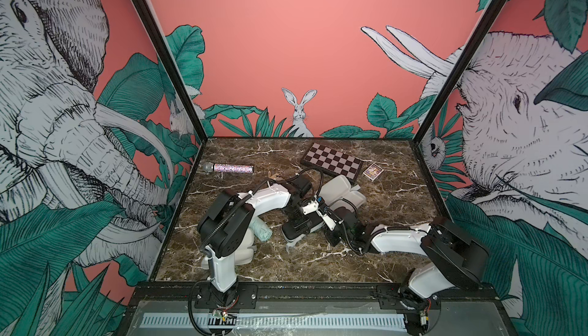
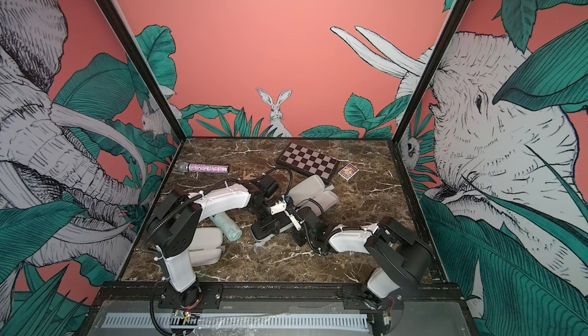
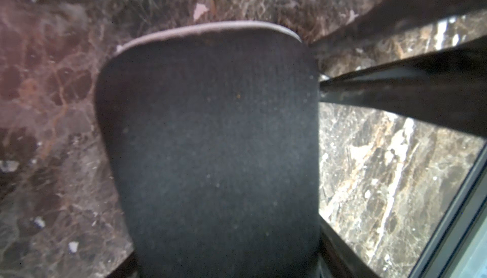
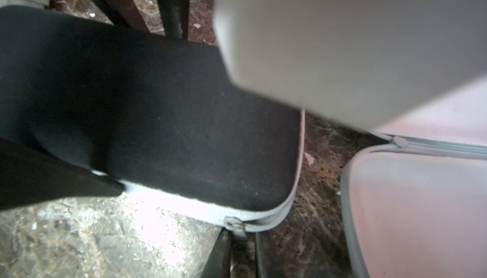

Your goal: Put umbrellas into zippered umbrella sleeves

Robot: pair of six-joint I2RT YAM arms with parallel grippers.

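Note:
A black zippered sleeve (image 1: 304, 225) with a light zip edge lies closed mid-table, partly under both arms. My left gripper straddles it, shut on its long sides; in the right wrist view one of its fingers (image 4: 61, 176) rests at the zip edge. At one corner, the zip pull (image 4: 235, 224) sits right at the tips of my right gripper, whose fingers stand a little apart. No firm hold on the pull shows. A teal rolled umbrella (image 2: 227, 226) lies left of the black sleeve, by a pale sleeve (image 2: 205, 256).
Another pale sleeve (image 4: 416, 202) spreads open close behind the right gripper. Farther back are a checkered board (image 1: 332, 160), a card pack (image 1: 373, 171) and a glittery pink tube (image 1: 232, 168). A pale blurred part (image 4: 355, 39) covers much of the right wrist view. The front strip of table is clear.

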